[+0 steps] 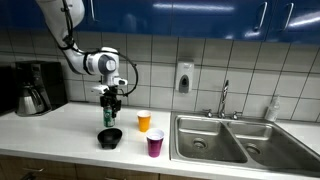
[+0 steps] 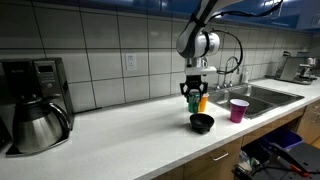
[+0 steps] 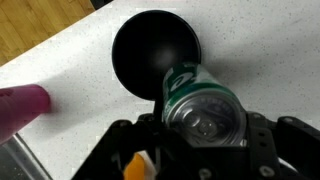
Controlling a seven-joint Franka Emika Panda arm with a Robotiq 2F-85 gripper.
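A green container with a silver round end is gripped between the black fingers of my gripper, which is shut on it. In the wrist view this container stands out large, its green side bearing white lettering, and it overlaps the rim of the black bowl. Seen from exterior view 1, it hangs behind the black bowl, apart from it. Exterior view 2 shows the green container just above and behind the bowl.
An orange cup and a magenta cup stand right of the bowl, before the double sink. A coffee maker is on the counter's left. The front-left counter is clear.
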